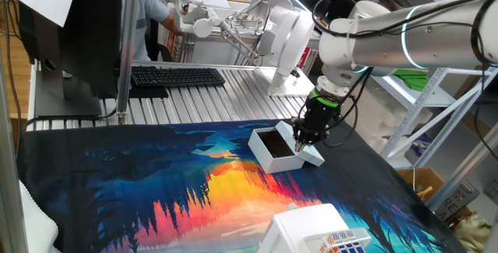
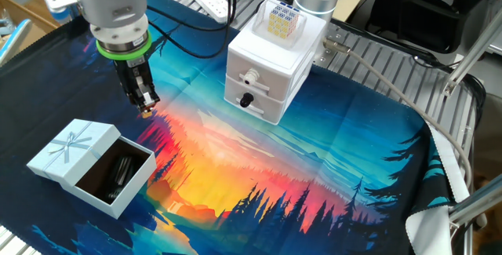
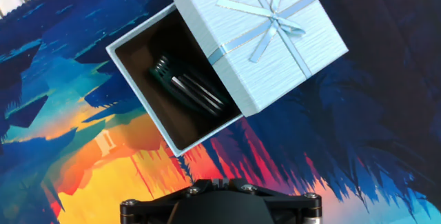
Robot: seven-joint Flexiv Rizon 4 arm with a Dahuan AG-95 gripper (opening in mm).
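A pale blue gift box (image 3: 145, 107) lies on the printed cloth, part open, with its ribboned lid (image 3: 275, 31) resting askew across it. Inside its brown interior sits a dark, shiny object (image 3: 189, 89), partly hidden by the lid; what it is, I cannot tell. My gripper (image 2: 147, 113) hangs above the cloth, beside the box and apart from it in exterior view 2. Its fingertips meet at the bottom of the wrist view, shut, with nothing visible between them.
A white two-drawer unit (image 2: 267, 67) with a patterned cube (image 2: 282, 21) on top stands across the cloth. Behind the cloth lies a keyboard (image 1: 177, 76) on the slatted table. The middle of the cloth (image 2: 235, 161) is free.
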